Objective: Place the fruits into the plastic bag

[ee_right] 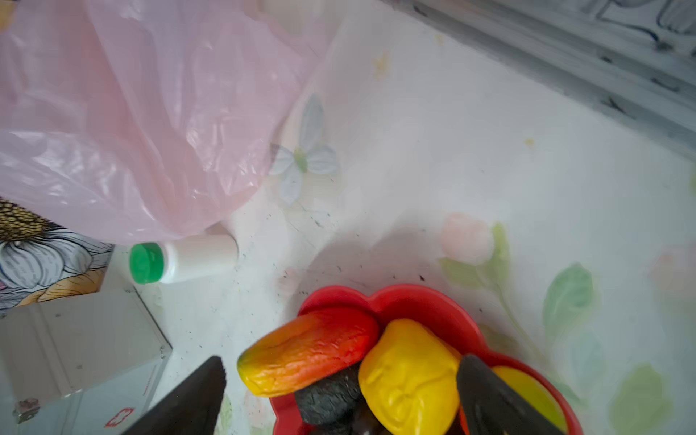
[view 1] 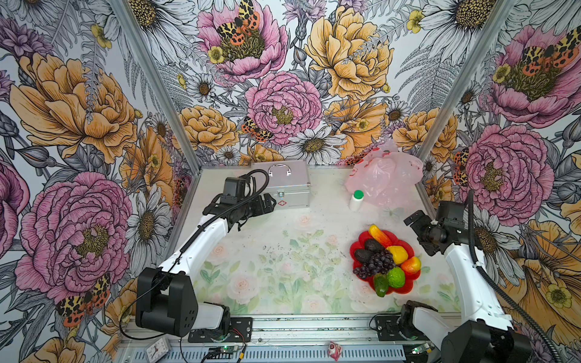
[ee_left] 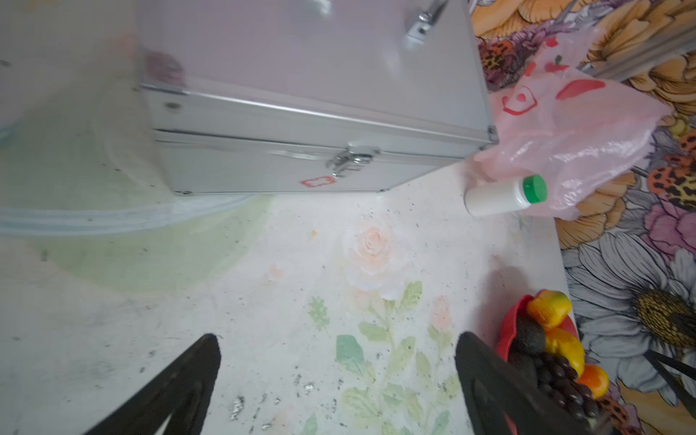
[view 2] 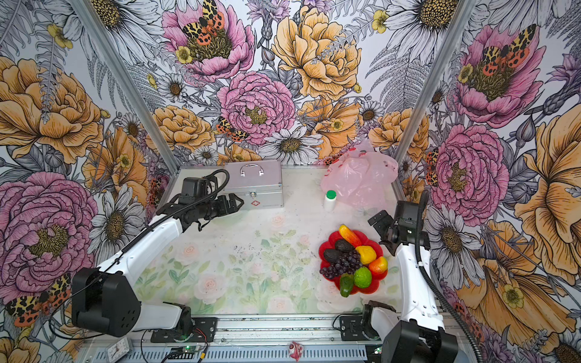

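A pink translucent plastic bag [view 1: 387, 175] lies crumpled at the table's back right. In front of it, the fruits fill a red scalloped plate [view 1: 414, 284]: dark grapes [view 1: 376, 264], a green lime-like fruit [view 1: 395, 277], a yellow fruit [view 2: 366, 254], a red-yellow oblong fruit [ee_right: 311, 348], two dark avocado-like ones and others. My right gripper [view 1: 416, 227] is open, held to the right of the plate's back edge; nothing sits between its fingers. Just in front of the silver case's left half, my left gripper [view 1: 268, 204] hangs open and empty, far from the fruits.
A silver metal case [view 2: 266, 187] stands at the back left. Beside the bag is a white bottle with a green cap [view 1: 356, 200]. The table's middle and front left are clear. A metal frame edge borders the table on the right.
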